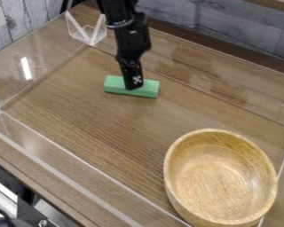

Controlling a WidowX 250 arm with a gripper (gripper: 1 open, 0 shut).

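Note:
My gripper [132, 82] comes down from the top of the view, dark, its tips at a flat green bar [114, 85] lying on the wooden table. The fingertips look close together over the bar's middle to right part; whether they touch it I cannot tell. The bar lies whole on the table, partly covered by the gripper.
A large yellow bowl [219, 204] sits at the lower right. The table [85, 142] is clear around the bar. A clear plastic piece is at the left edge, and the table's edges show at the lower left and top right.

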